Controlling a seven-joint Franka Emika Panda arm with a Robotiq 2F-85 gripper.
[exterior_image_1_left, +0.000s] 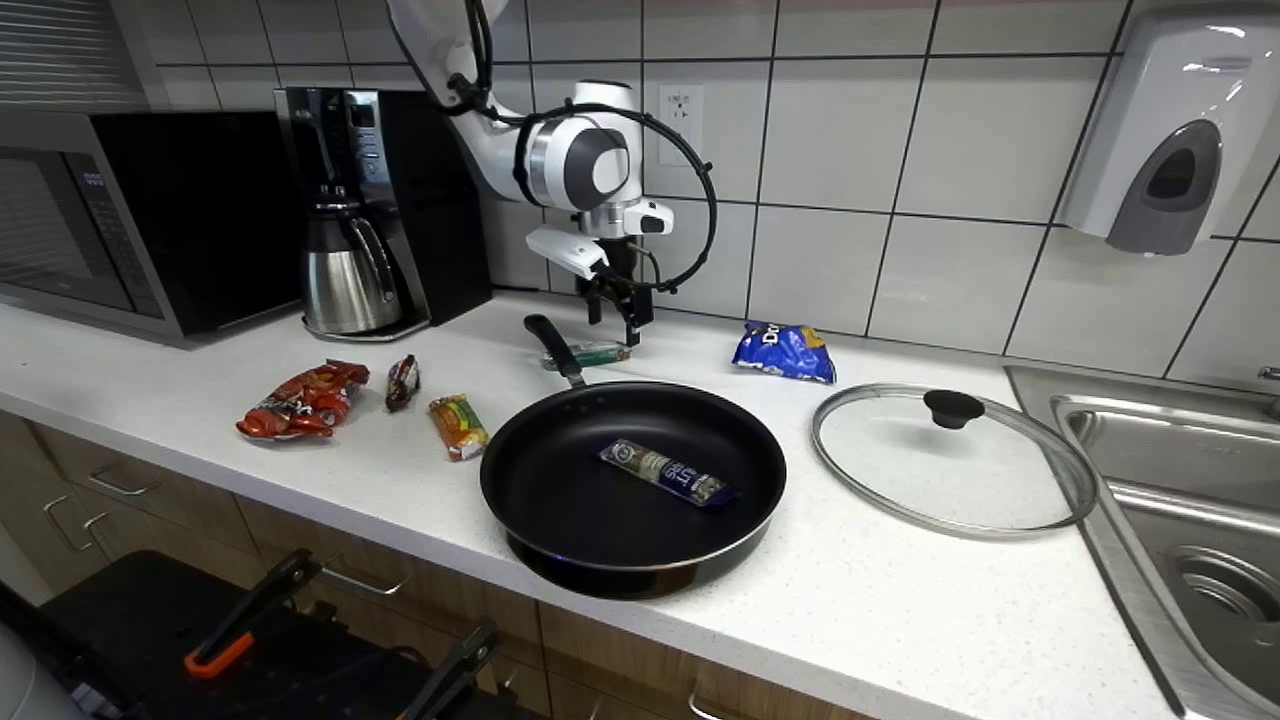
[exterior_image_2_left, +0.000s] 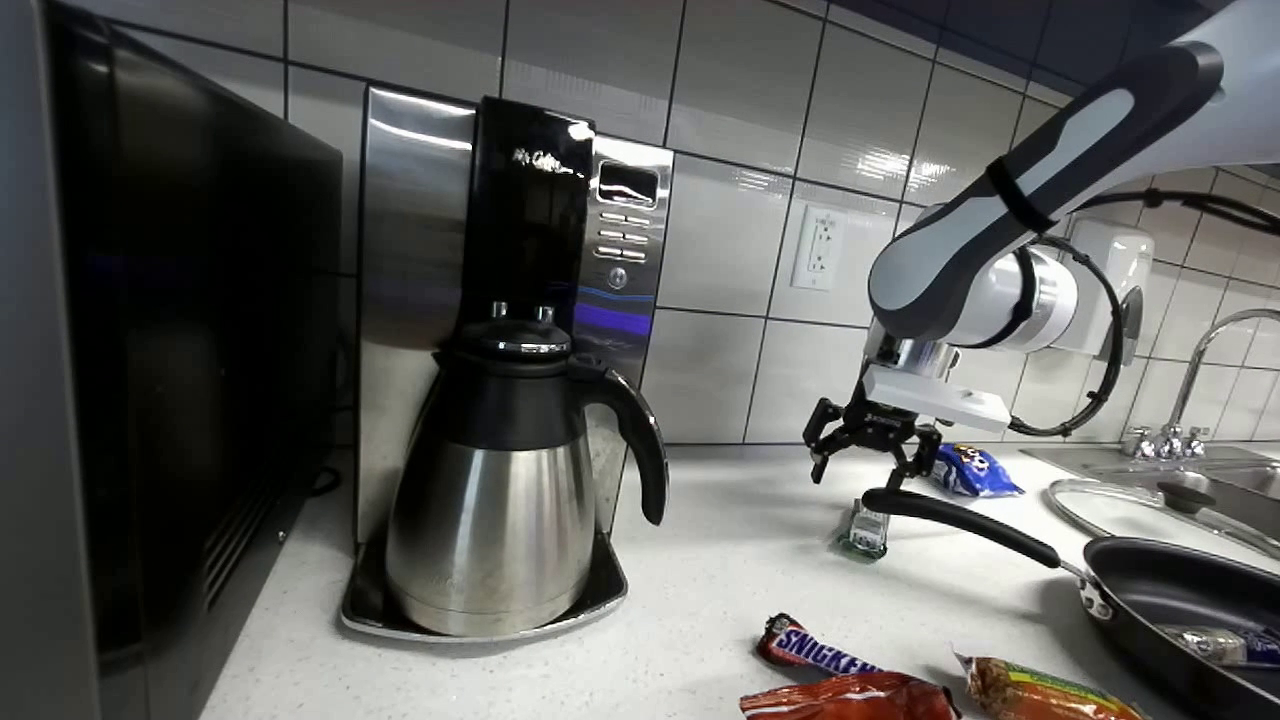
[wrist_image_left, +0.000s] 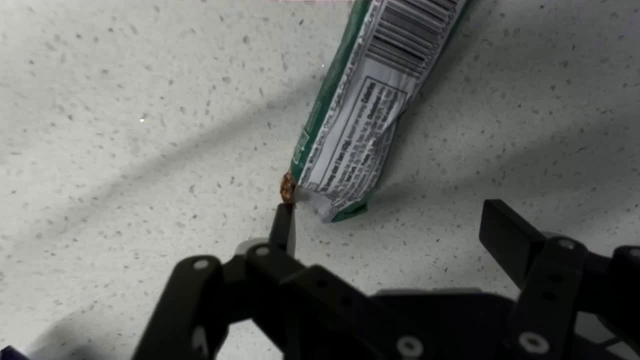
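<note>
My gripper (exterior_image_1_left: 613, 334) stands open above the counter, close to the tiled wall. A green-and-white wrapped bar (wrist_image_left: 366, 114) lies flat on the counter, its near end just ahead of the left finger (wrist_image_left: 282, 231) in the wrist view. Nothing sits between the fingers, and the right one (wrist_image_left: 510, 240) is well apart from the bar. From the side, the green bar (exterior_image_2_left: 864, 532) appears below the gripper (exterior_image_2_left: 876, 470), behind the pan's handle. Inside the black frying pan (exterior_image_1_left: 528, 528) rests a blue-and-grey wrapped bar (exterior_image_1_left: 668, 472).
The pan handle (exterior_image_1_left: 553, 344) sticks up close to the green bar. A blue chip bag (exterior_image_1_left: 786, 352) and a glass lid (exterior_image_1_left: 888, 474) are to the right. Leftward lie a yellow-orange packet (exterior_image_1_left: 458, 426), a Snickers (exterior_image_1_left: 403, 383) and a red bag (exterior_image_1_left: 306, 402). The coffee maker (exterior_image_1_left: 438, 216) stands farther left.
</note>
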